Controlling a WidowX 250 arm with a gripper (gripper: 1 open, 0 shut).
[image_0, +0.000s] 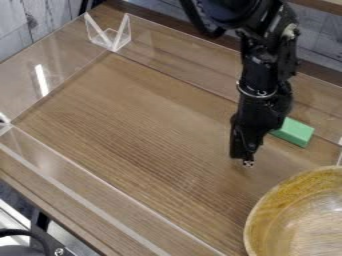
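Note:
My black gripper (245, 155) points down over the wooden table (134, 130), right of its middle, its tip low near the tabletop and shut, with nothing visible between its fingers. Just right of it lies a green block (294, 132), partly behind the arm. A large yellow bowl (294, 215) fills the lower right corner, below the gripper and apart from it.
A clear plastic piece (110, 35) stands at the back left. The left and middle of the table are bare. A wall runs behind the table's far edge at upper right.

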